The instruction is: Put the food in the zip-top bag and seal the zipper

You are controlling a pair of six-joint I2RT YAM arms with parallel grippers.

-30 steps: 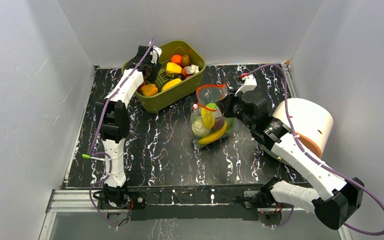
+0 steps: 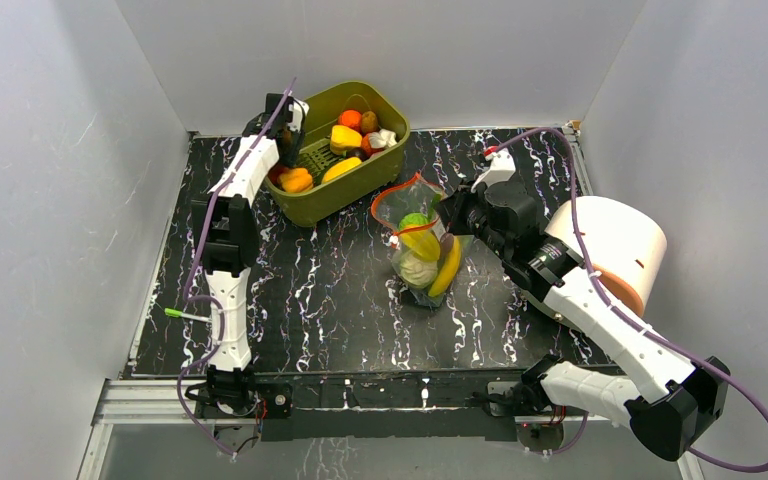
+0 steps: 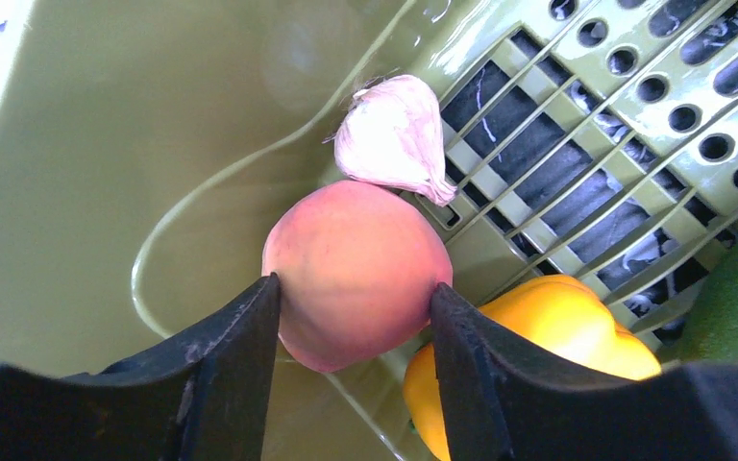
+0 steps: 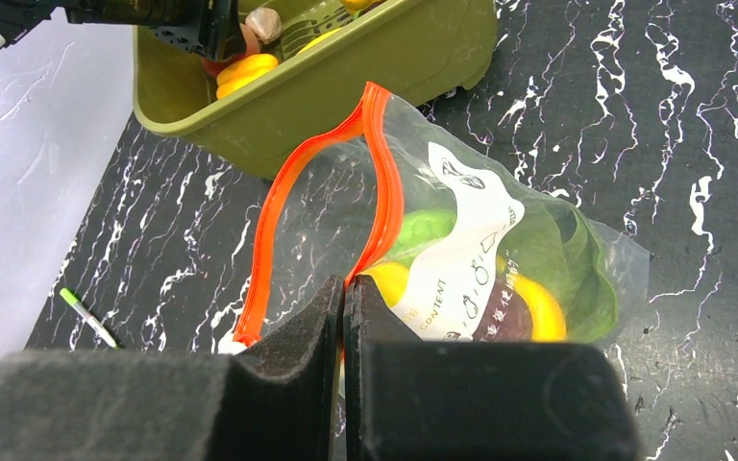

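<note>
In the left wrist view, a pink-red peach-like fruit (image 3: pixel 356 259) sits between the fingertips of my left gripper, which touch both its sides inside the green bin (image 2: pixel 322 205). The clear zip bag (image 2: pixel 415 255) with orange zipper stands on the table holding bananas, a cabbage-like item and other produce. In the right wrist view, my right gripper is shut at the orange zipper rim, holding the bag's mouth upright.
Garlic (image 3: pixel 389 139) and a yellow pepper (image 3: pixel 528 317) lie beside the fruit, among other produce. A white cylinder (image 2: pixel 620 245) stands at right. A green-capped marker (image 2: pixel 185 315) lies at left. The table's front middle is clear.
My left arm has shifted slightly left and down within the bin. The bag has swung round and slumped a little, its mouth shifting left. The right arm looks still.
</note>
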